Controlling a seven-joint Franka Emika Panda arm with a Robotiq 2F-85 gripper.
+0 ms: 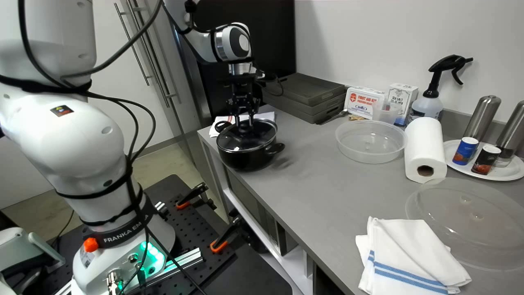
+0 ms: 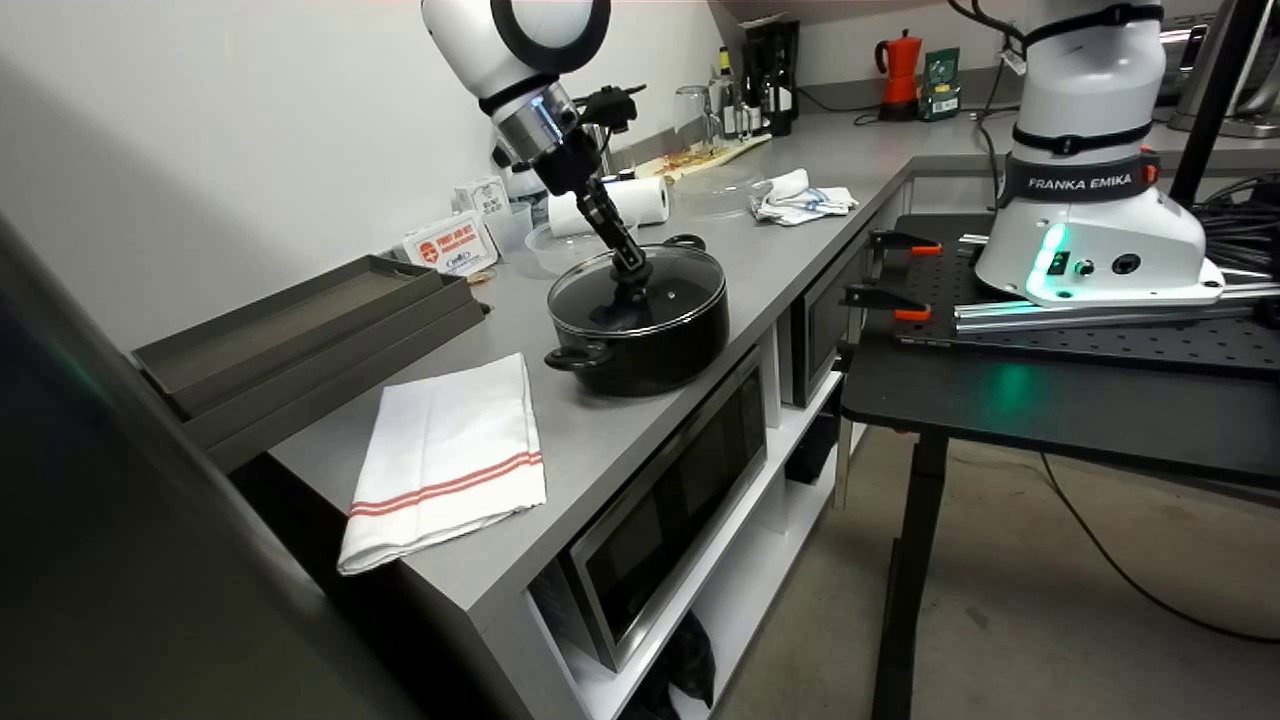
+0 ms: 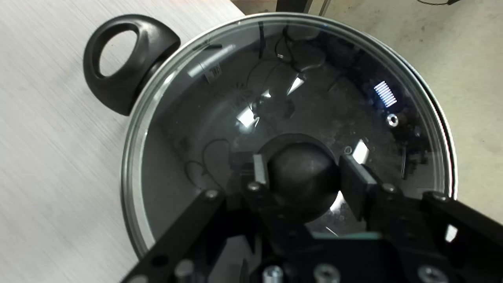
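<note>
A black pot [image 1: 244, 160] with two loop handles stands near the counter's end, by its front edge. Its glass lid [image 3: 212, 113] sits on the rim, with a round black knob [image 3: 301, 174] in the centre. From above, my gripper reaches down with one finger on each side of that knob, shut on it. In the second exterior view the gripper [image 2: 632, 274] comes down at a slant onto the lid [image 2: 690, 288]. What lies inside the pot cannot be made out through the dark, reflecting glass.
Beside the pot lie a white red-striped towel [image 2: 450, 450] and stacked grey trays [image 2: 312, 336]. A clear plastic bowl [image 1: 371, 142], a paper towel roll [image 1: 425, 147] and a blue-striped towel [image 1: 407, 255] stand farther along. The counter's middle [image 1: 314, 182] is bare.
</note>
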